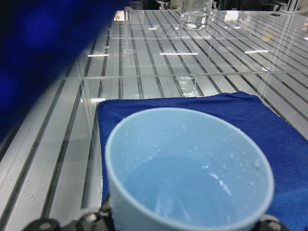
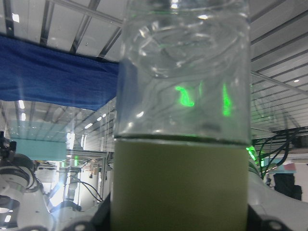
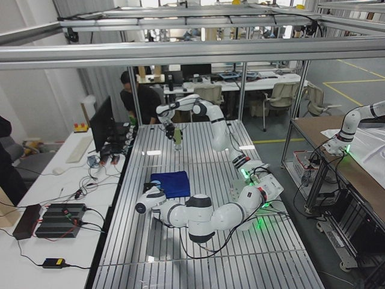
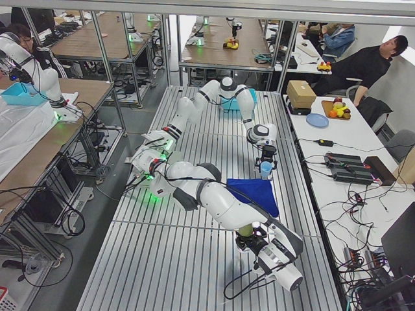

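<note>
A light blue cup (image 1: 187, 192) with water drops inside fills the lower left wrist view; my left gripper (image 4: 266, 166) is shut on it, beside a folded blue towel (image 4: 253, 194). My right gripper (image 4: 248, 238) is shut on a clear glass with an olive-green lower band (image 2: 178, 183), which fills the middle of the right wrist view. In the camera left view this glass (image 3: 177, 137) is upright above the table's far part. The towel (image 3: 170, 184) lies flat on the slatted table.
A light blue bin (image 4: 233, 103) stands at one end of the table. A side desk (image 3: 36, 253) with electronics, cables and a monitor runs alongside. The slatted table (image 4: 162, 265) is largely bare around the towel.
</note>
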